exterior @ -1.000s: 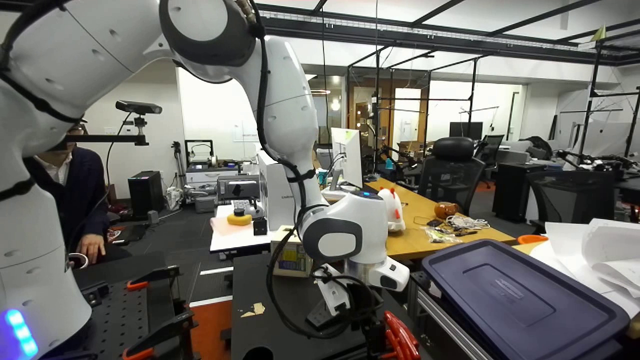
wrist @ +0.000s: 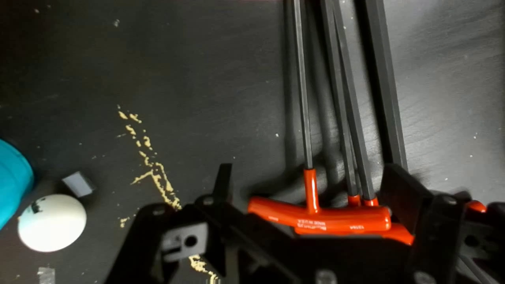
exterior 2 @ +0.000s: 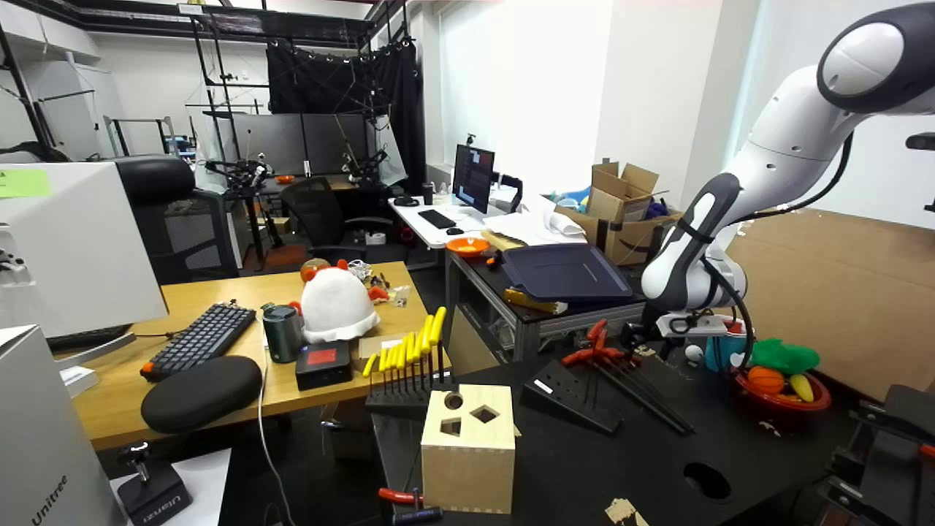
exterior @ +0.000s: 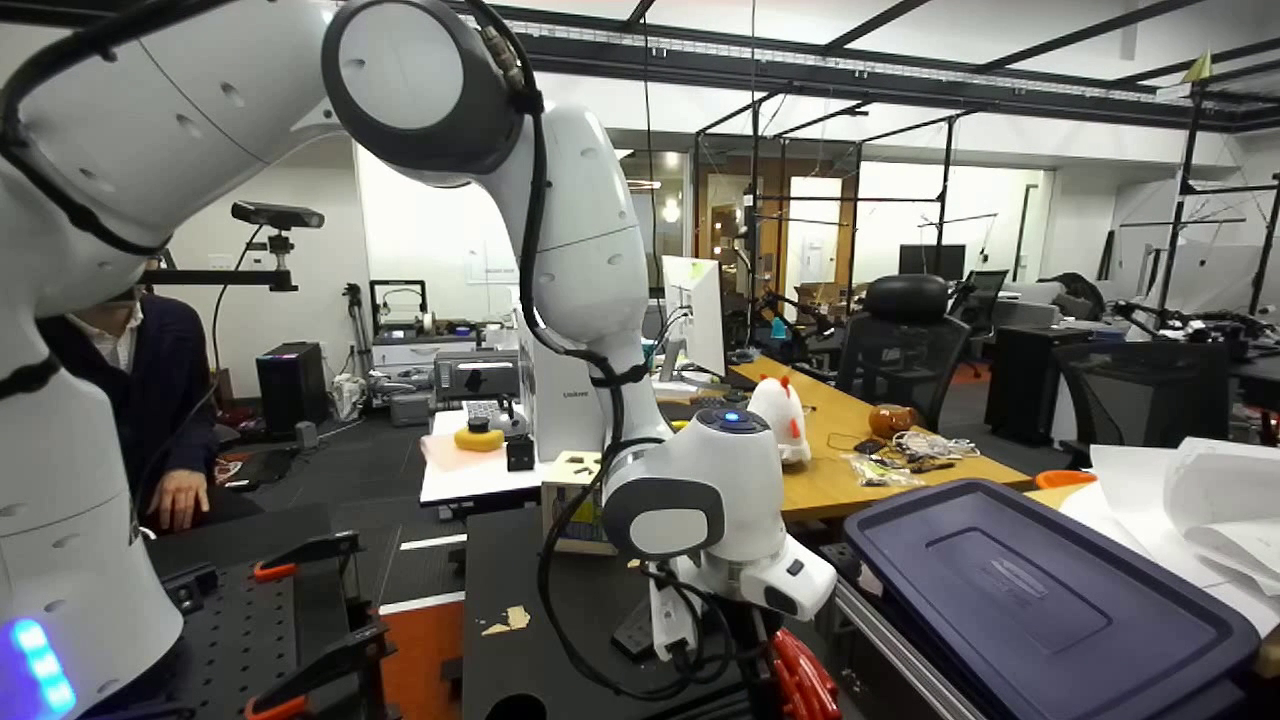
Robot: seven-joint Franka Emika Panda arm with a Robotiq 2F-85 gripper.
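Note:
Several hex keys with red T-handles lie on the black table in the wrist view, their dark shafts pointing away from me. My gripper stands open above them, with a fingertip on either side of the nearest handle. Whether the fingers touch the handle cannot be told. In exterior view 2 the red handles lie just left of the gripper. Exterior view 1 shows some red handles beside and partly behind the lowered gripper.
A black holder sits near the shafts. A wooden shape box and a rack of yellow-handled keys stand farther off. By the gripper are a white ball, a blue cup and a red bowl.
Over the last second the arm has shifted slightly right and downward in exterior view 1, and the wrist has turned. The gripper is closer to the red handles.

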